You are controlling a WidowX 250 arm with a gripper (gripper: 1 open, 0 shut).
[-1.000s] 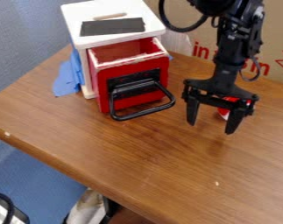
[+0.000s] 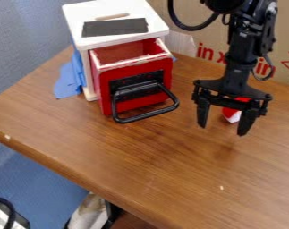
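My gripper [image 2: 222, 119] hangs on the right side of the table, its two dark fingers spread open. Just behind it, partly hidden by the gripper, is a red and white object [image 2: 232, 113] on the table. To the left stands a red toaster-oven-like box [image 2: 158, 67] with a black handled front [image 2: 144, 114].
A white stand or box [image 2: 83, 13] with a dark slab and a wooden stick on top sits behind the red box, with a blue cloth [image 2: 68, 80] beside it. The wooden table [image 2: 134, 170] is clear in front. A cardboard panel stands at the back right.
My gripper has shifted slightly toward the right over the last second. The red box and the other items stand as before.
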